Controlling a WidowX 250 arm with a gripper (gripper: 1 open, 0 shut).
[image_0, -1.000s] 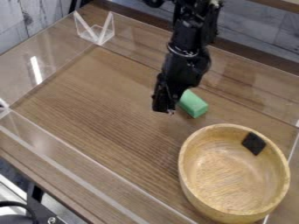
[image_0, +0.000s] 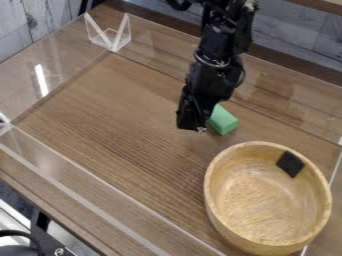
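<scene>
The black robot arm hangs down from the top centre of the view. Its gripper (image_0: 190, 118) is low over the wooden table, just left of a green block (image_0: 222, 118), and is shut, with nothing visible between its fingers. The green block lies on the table, partly behind the gripper.
A large beige bowl (image_0: 265, 230) with a black patch on its inner rim fills the lower right. A clear plastic object (image_0: 110, 34) stands at the back left. The left and middle of the table (image_0: 100, 135) are otherwise clear. A dark cable lies at the lower left corner.
The gripper has shifted very slightly over the last second; the green block and bowl look unchanged.
</scene>
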